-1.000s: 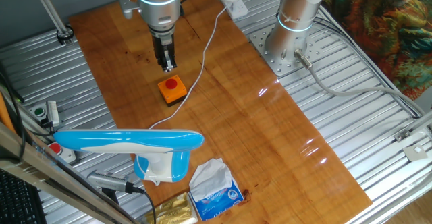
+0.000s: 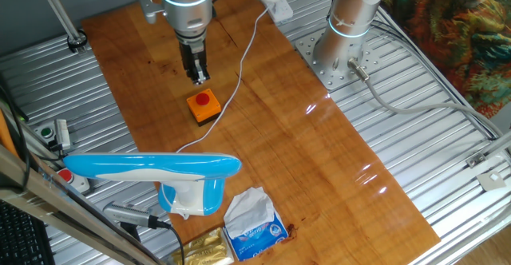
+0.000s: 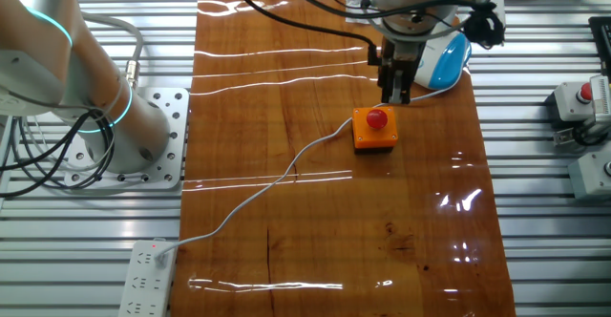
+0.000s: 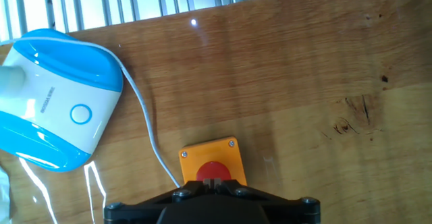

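Note:
An orange box point(image 2: 204, 115) with a round red button point(image 2: 203, 99) on its top sits on the wooden table. Pointing down just beyond that box, my gripper point(image 2: 200, 80) is apart from the button in exterior view 1. In the wrist view the fingertips of my gripper meet in front of the red button point(image 4: 213, 170), hiding its lower part. The fingers look shut, and nothing shows between them. From the other side, the box point(image 3: 374, 136) appears just below my gripper point(image 3: 395, 97).
A blue and white desk lamp point(image 2: 192, 195) stands near the box, its white cable point(image 2: 233, 92) running past it. A tissue pack point(image 2: 257, 237) and a gold packet point(image 2: 204, 247) lie at the near end. Bare wood point(image 3: 277, 231) offers free room.

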